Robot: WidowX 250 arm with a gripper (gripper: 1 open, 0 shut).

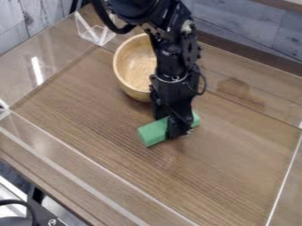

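My black gripper [171, 119] is low over the table, shut on a green object [154, 132] that looks like a cloth or sponge, lying on the wooden table [83, 150]. The green piece sticks out to the lower left of the fingers and a little to the right; its middle is hidden by the gripper. A tan bowl [130, 62] sits behind and left of the gripper, partly covered by the arm.
Wooden table surface is clear to the left, right and front. A clear plastic item [94, 28] lies at the back left. Grey walls border the back; black cables show at the lower left.
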